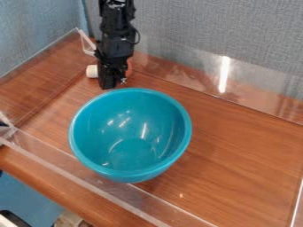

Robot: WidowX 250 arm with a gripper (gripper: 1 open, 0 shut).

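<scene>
My black gripper (109,76) is low at the back left of the wooden table, just behind the teal bowl. A small pale cylindrical object (92,71) lies beside it on the left, partly hidden by the gripper. The fingers are dark and small in the view, so how they stand and whether anything is between them is unclear. The large teal bowl (130,137) sits upright and empty in the middle left of the table.
Clear plastic walls edge the table (236,151) at the back, front and left, against grey padded panels. The right half of the table is bare.
</scene>
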